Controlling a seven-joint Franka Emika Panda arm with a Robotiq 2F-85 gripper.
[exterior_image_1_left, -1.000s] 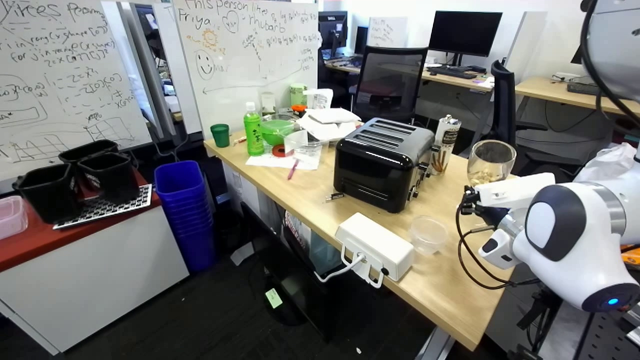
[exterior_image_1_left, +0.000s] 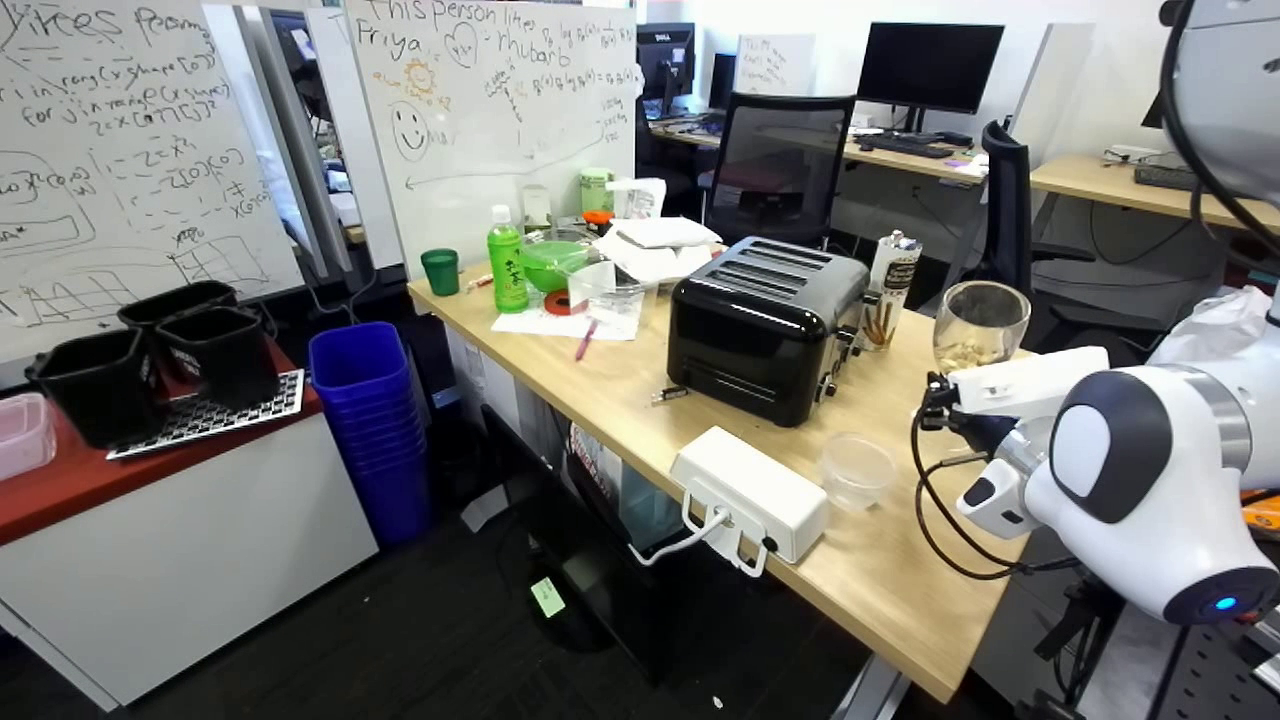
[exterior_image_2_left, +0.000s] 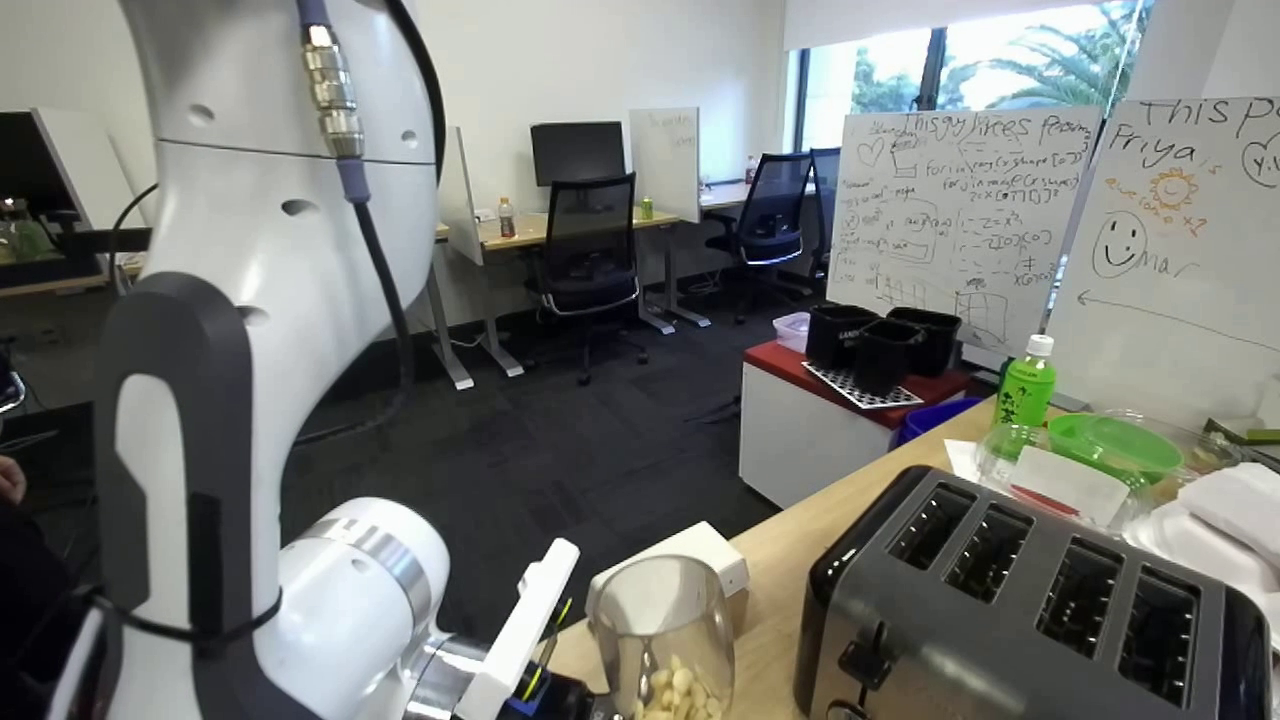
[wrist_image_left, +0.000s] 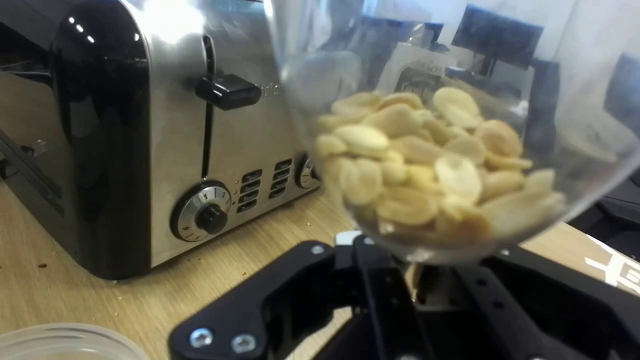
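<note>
A clear glass (wrist_image_left: 600, 144) with pale nuts (wrist_image_left: 432, 168) in its bowl stands upright in front of the wrist camera. My gripper is shut below the bowl, on what looks like the stem. In exterior view 1 the same glass (exterior_image_1_left: 981, 314) shows above my gripper's black end (exterior_image_1_left: 942, 406), at the right part of the table. Exterior view 2 has the glass (exterior_image_2_left: 657, 600) at the bottom middle, with nuts (exterior_image_2_left: 679, 694) inside. The glass's foot is hidden, so I cannot tell if it touches the table.
A black and steel toaster (exterior_image_1_left: 768, 324) stands close to the glass. An empty clear plastic tub (exterior_image_1_left: 857, 470) and a white box (exterior_image_1_left: 750, 492) sit by the table's front edge. Behind the toaster's side stands a tall printed can (exterior_image_1_left: 891, 288). Bare wood (exterior_image_1_left: 894, 576) lies at the near corner.
</note>
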